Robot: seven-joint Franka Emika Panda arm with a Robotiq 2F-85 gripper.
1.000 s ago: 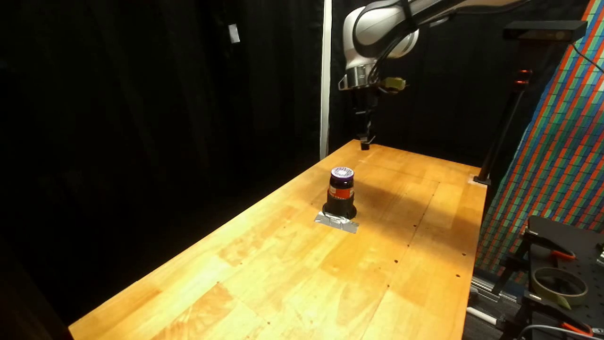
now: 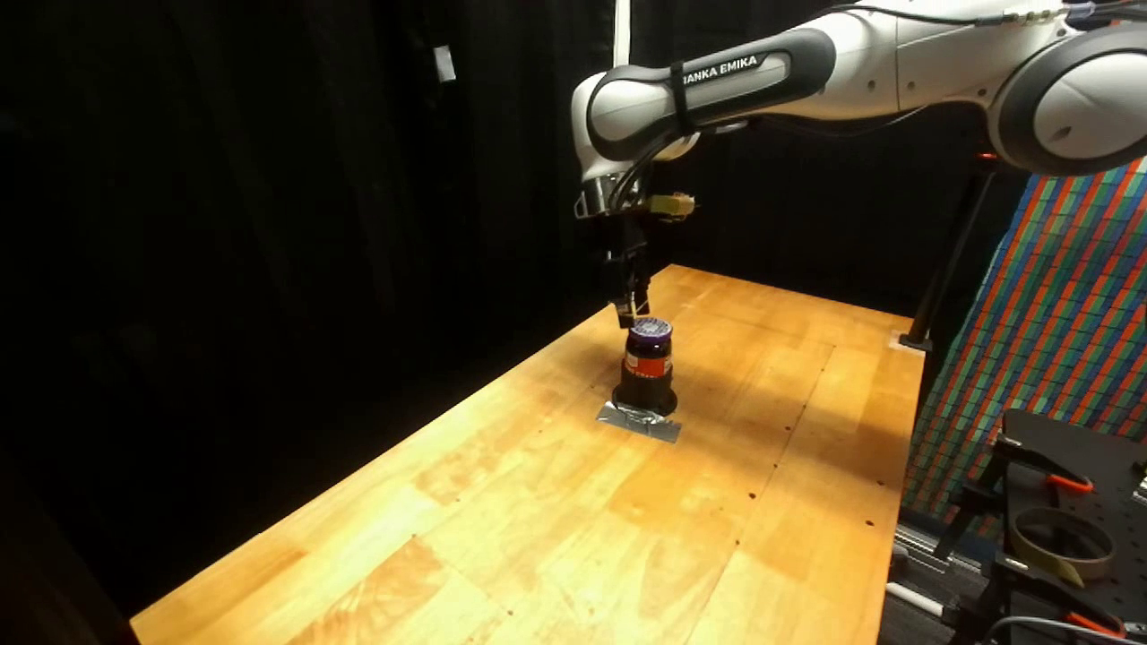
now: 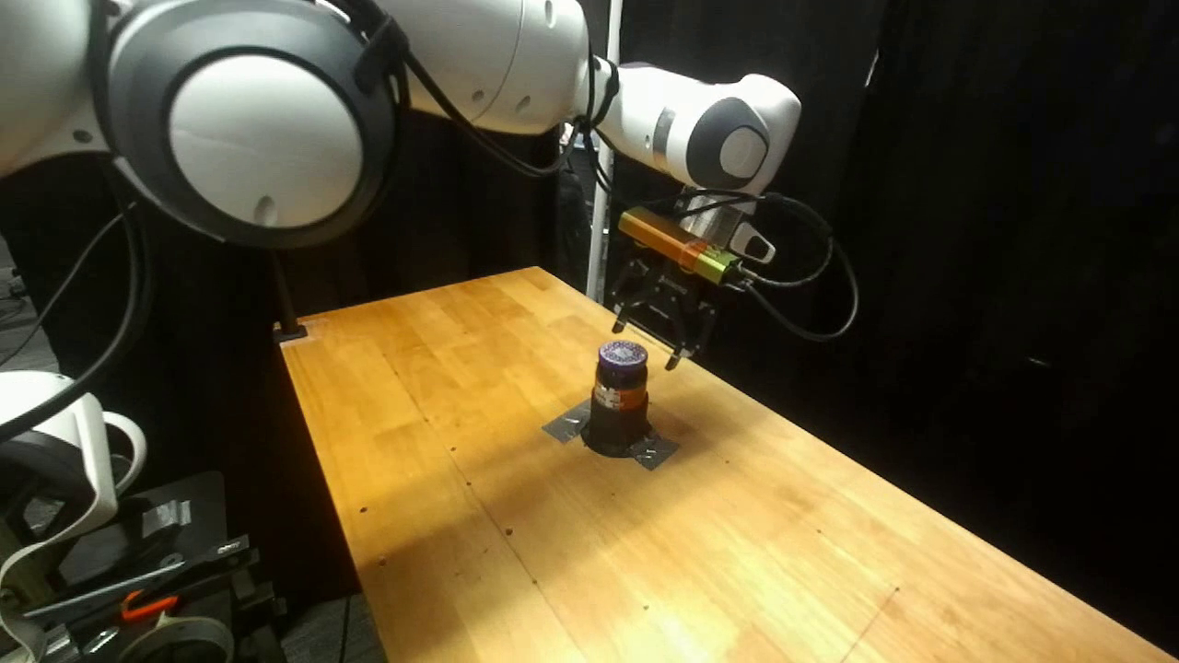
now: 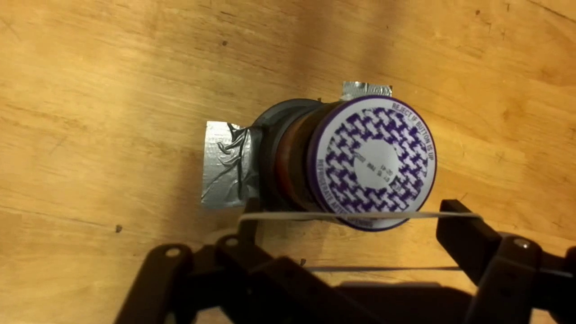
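A dark jar (image 2: pixel 650 364) with an orange label stands upright in a black round holder (image 2: pixel 645 398), which silver tape fixes to the table. Its purple and white patterned lid (image 4: pixel 375 162) faces up at the wrist camera. My gripper (image 3: pixel 671 349) is open just above lid height, off to the lid's side rather than over it. In the wrist view the fingers (image 4: pixel 459 227) stand wide apart, and a pale band stretches between them across the near edge of the lid. Nothing is held, and I cannot tell whether the band touches the lid.
The wooden table (image 2: pixel 516 516) is otherwise bare, with free room all round the holder. Strips of silver tape (image 4: pixel 229 164) lie flat beside it. Black curtains hang close past the table's long edge. A side bench with clamps and a tape roll (image 2: pixel 1062 541) stands off the table.
My arm has come forward from the far end of the table and lowered, bringing the gripper close to the jar's lid. The jar and its holder have not moved.
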